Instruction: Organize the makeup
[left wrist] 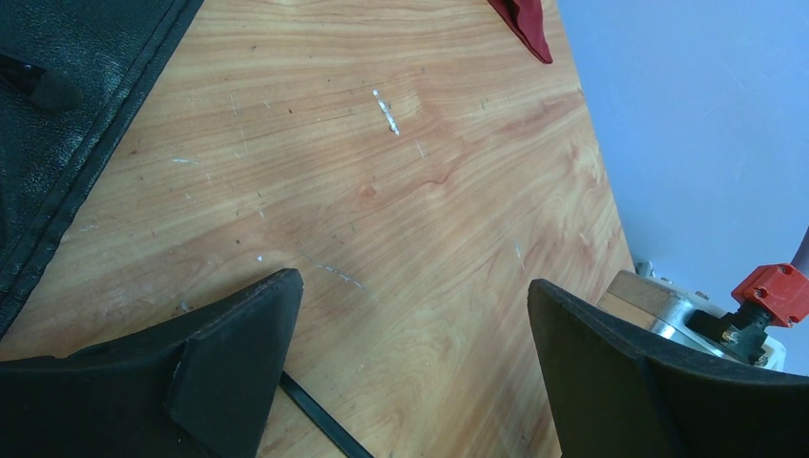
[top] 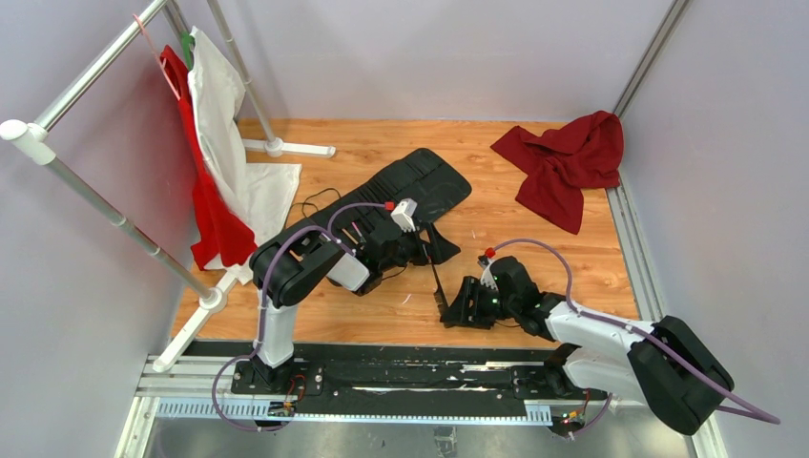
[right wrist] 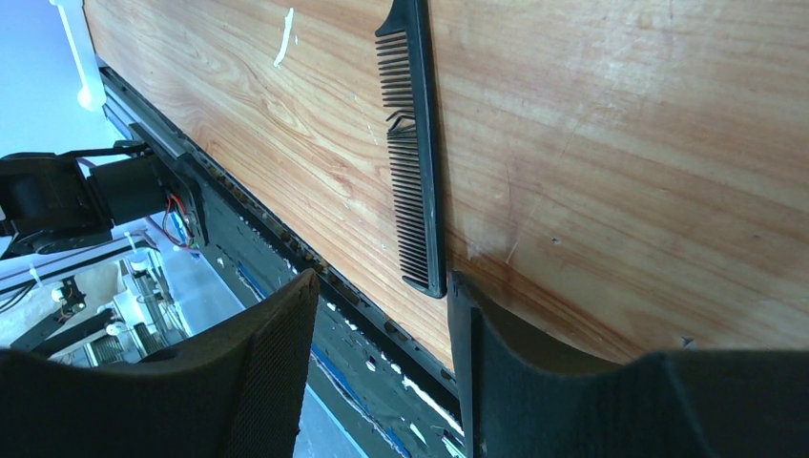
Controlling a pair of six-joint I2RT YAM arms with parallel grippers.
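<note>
A black comb lies on the wooden table, its thin handle (left wrist: 326, 416) showing beside the left finger in the left wrist view. Over that handle end, my left gripper has its fingertips wide apart and the gap between them is empty. My right gripper is open at the comb's toothed end. There the comb's tip is right by the inner side of one finger (right wrist: 464, 334); whether they touch I cannot tell. Behind the left arm a black roll-up makeup pouch (top: 420, 181) lies unrolled, partly hidden, with a dark brush (left wrist: 52, 91) on it.
A crumpled dark red cloth (top: 572, 162) lies at the back right. On the left stands a white rack (top: 91, 76) with red and white garments (top: 215, 114). Bare table (top: 572, 277) shows between the red cloth and the right arm.
</note>
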